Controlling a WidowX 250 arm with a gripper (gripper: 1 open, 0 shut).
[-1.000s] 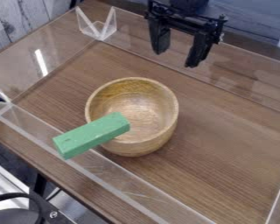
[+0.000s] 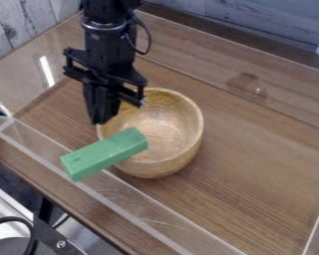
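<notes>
A wide, pale wooden bowl (image 2: 166,131) sits near the middle of the table. A green block (image 2: 103,152) lies at its lower left, tilted diagonally, partly over the bowl's near-left edge. The black gripper (image 2: 104,97) hangs from the top, just above and left of the bowl's back rim, apart from the green block. Its fingers look close together, with nothing visible between them, though the dark shapes are hard to separate.
Bare wooden table (image 2: 255,149) fills the right side and back. Clear plastic edging runs along the left and lower left, with a dark cable at the bottom left corner.
The arm has moved from the back right toward the front left, down to the bowl's left side. The bowl and green block have not visibly moved.
</notes>
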